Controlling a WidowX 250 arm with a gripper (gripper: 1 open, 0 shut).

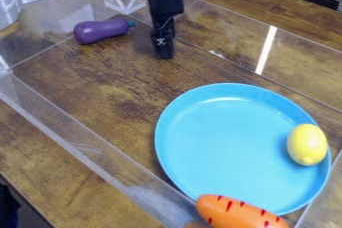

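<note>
My gripper [163,44] is at the upper middle, low over the wooden table, open, its dark body hanging just right of a purple eggplant [100,30]. A large blue plate [221,152] fills the lower right, with a yellow lemon-like object [306,144] on its right side. An orange carrot [243,215] with dark stripes lies at the bottom edge, below the plate.
Bare wooden table [94,92] takes up the middle and left. Clear edges or walls run along the left and bottom left. A white strip [266,47] is on the surface at the upper right.
</note>
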